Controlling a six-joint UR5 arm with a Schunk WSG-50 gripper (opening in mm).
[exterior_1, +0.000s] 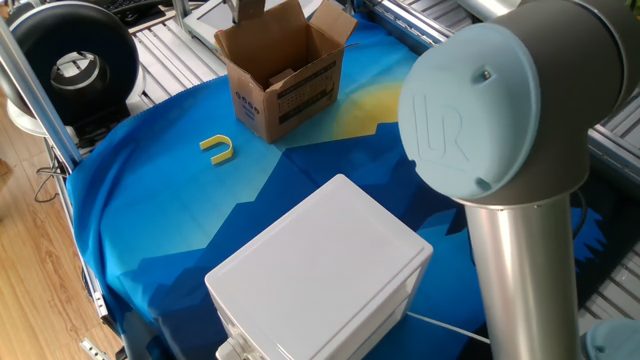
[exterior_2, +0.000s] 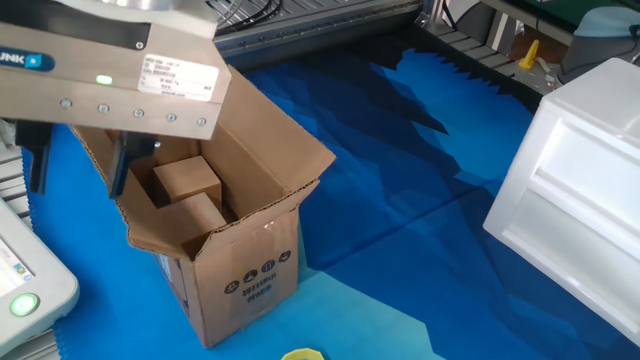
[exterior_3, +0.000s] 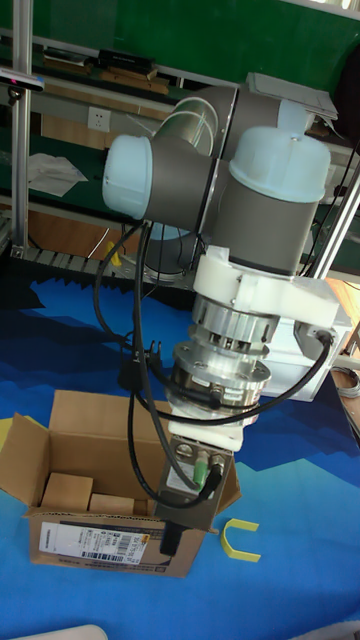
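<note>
My gripper hangs over the side of the open cardboard box away from the white cabinet in exterior view 2. Its two dark fingers stand well apart, and the box's side wall shows between them. Inside the box lie two smaller brown blocks, a rear block and a nearer block. A yellow U-shaped piece rests on the blue cloth beside the box. In exterior view 3 one dark finger shows in front of the box wall; the other is hidden there.
A white drawer cabinet stands on the blue cloth, apart from the box. A light-coloured tablet-like device lies beside the box. Open cloth lies between box and cabinet. A small yellow object stands at the back.
</note>
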